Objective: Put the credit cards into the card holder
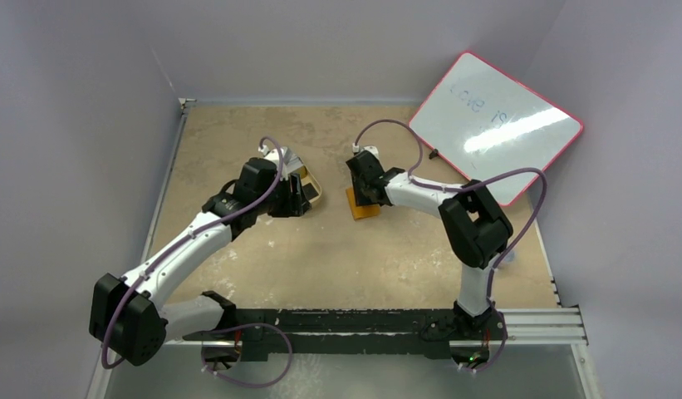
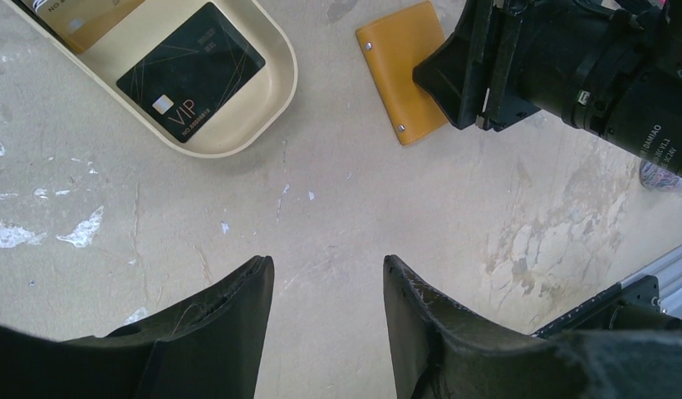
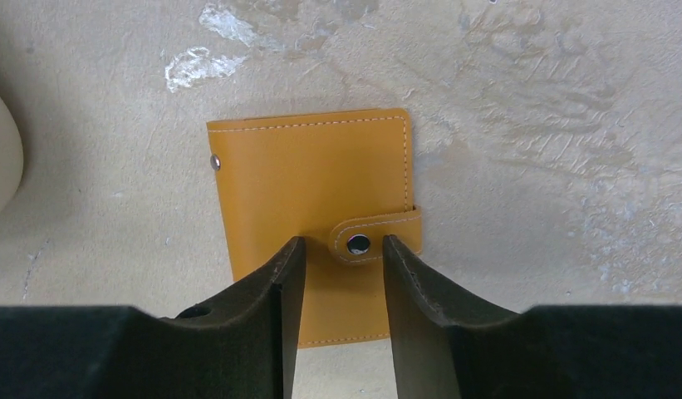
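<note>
An orange-tan card holder (image 3: 312,179) lies closed on the table, its strap (image 3: 383,233) snapped over the front by a dark button. Over it stands my right gripper, open, its fingertips framing the button; whether they touch the leather I cannot tell. In the left wrist view, a black VIP card (image 2: 192,75) lies flat in the cream tray (image 2: 286,83), with a gold card (image 2: 92,21) cut off by the view's edge. My left gripper is open and empty above bare table, with the tray ahead to its left.
A whiteboard (image 1: 503,116) with a red frame leans at the back right. The right arm's gripper covers part of the card holder from above. The front middle of the table (image 1: 345,266) is bare.
</note>
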